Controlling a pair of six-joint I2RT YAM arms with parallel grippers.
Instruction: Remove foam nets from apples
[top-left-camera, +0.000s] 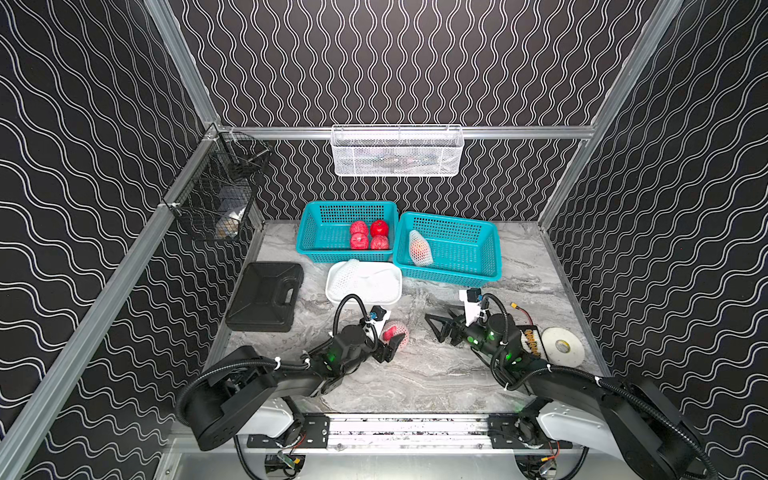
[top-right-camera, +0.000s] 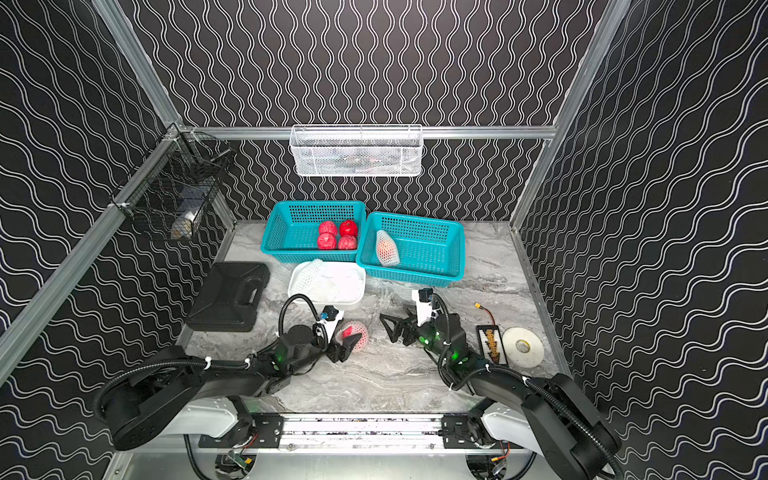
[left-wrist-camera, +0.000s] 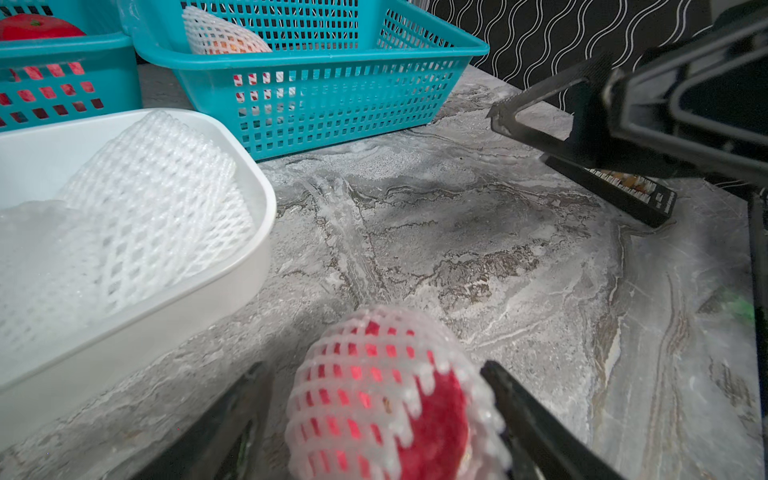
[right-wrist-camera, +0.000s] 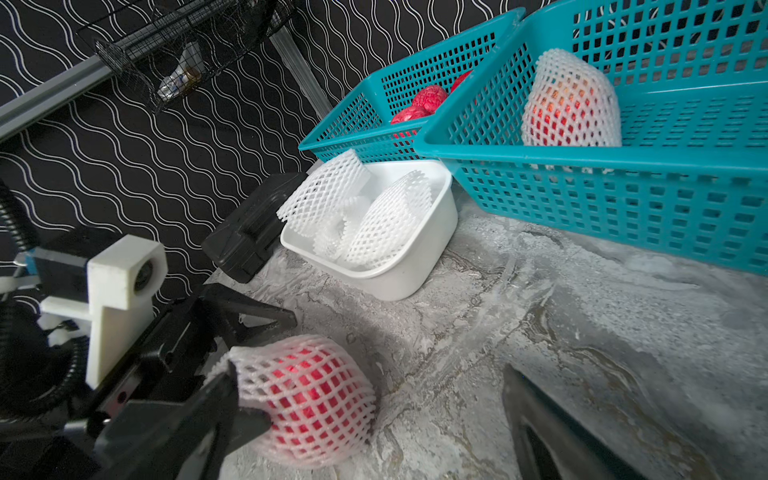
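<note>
An apple in a white foam net (left-wrist-camera: 368, 400) (right-wrist-camera: 308, 404) lies on the marble counter with my left gripper (top-left-camera: 391, 344) around it, fingers apart at its sides; whether they press on it is unclear. Right of it, my right gripper (top-right-camera: 393, 328) stands open and empty. A white tray (top-left-camera: 364, 293) holds empty foam nets (right-wrist-camera: 384, 224). The left teal basket (top-left-camera: 317, 228) holds several red apples (top-left-camera: 359, 240). The right teal basket (top-left-camera: 472, 248) holds a netted apple (right-wrist-camera: 572, 108).
A black case (top-left-camera: 264, 296) sits at the left; a tape roll (top-left-camera: 562, 344) and a small board (top-right-camera: 490, 342) lie at the right. A white wire basket (top-left-camera: 397, 148) hangs on the back wall. Counter in front is mostly clear.
</note>
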